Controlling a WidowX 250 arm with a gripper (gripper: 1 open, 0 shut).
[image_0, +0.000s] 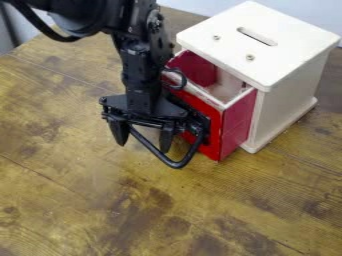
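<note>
A white wooden box (287, 95) with a slot and two screws on its top stands at the upper right. Its red drawer (234, 120) juts out from the front, showing a pale, open interior. My black gripper (140, 130) hangs low at the drawer's left, against or very close to its red front, with the drawer's black U-shaped handle by its fingers. The arm hides part of the drawer front, and the fingers are open.
The wooden table (80, 200) is clear to the left and in the foreground. A pale wall runs along the back.
</note>
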